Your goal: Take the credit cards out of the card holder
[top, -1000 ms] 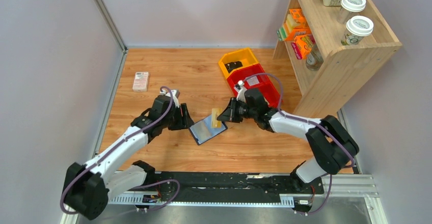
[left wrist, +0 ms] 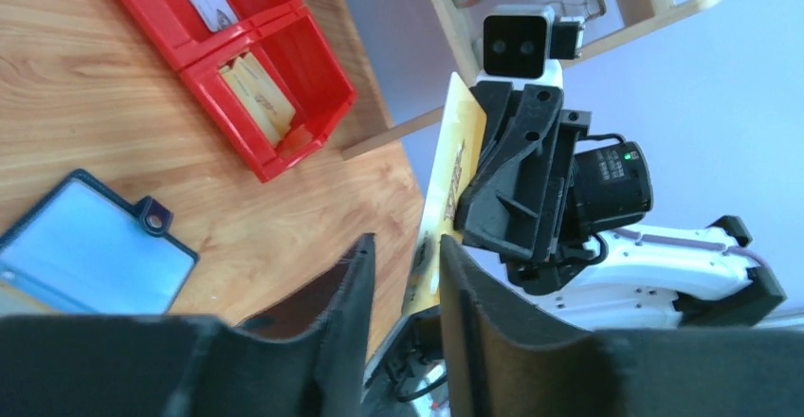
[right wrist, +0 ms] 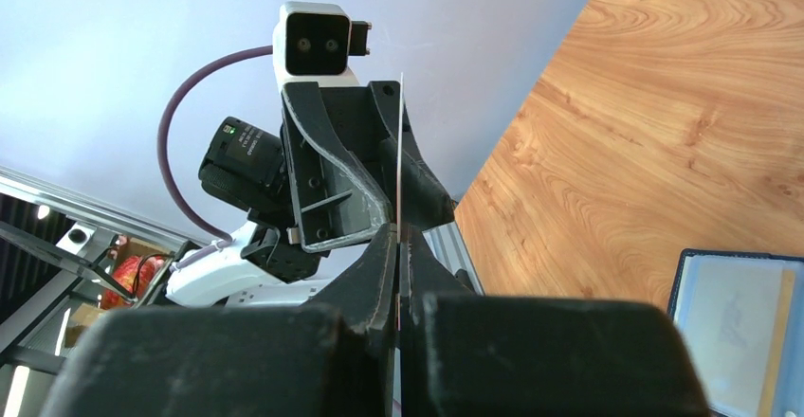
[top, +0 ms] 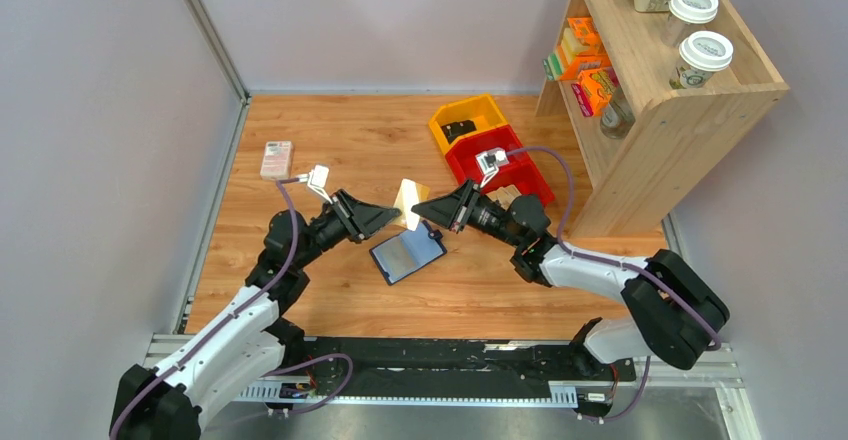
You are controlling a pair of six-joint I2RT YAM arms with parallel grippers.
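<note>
A yellow card point(top: 408, 203) point(left wrist: 446, 171) is held upright between the two grippers. My right gripper point(top: 418, 210) is shut on it; it shows edge-on as a thin line in the right wrist view. My left gripper point(top: 394, 215) is part open at the card's other side, its fingers either side of the lower edge in the left wrist view; whether they touch it is unclear. The open card holder point(top: 395, 260) point(left wrist: 114, 256) lies on the table below, with a pale strip point(right wrist: 777, 341) in it.
A red bin point(left wrist: 237, 123) with cards inside and a yellow bin point(top: 480, 110) stand at the back, beside the wooden shelf point(top: 680, 150). A small box point(top: 276, 160) lies at the back left. The table's left and front are otherwise clear.
Both grippers have risen and turned toward each other over the last second, the card moving with my right gripper. The left has moved right, up to the card.
</note>
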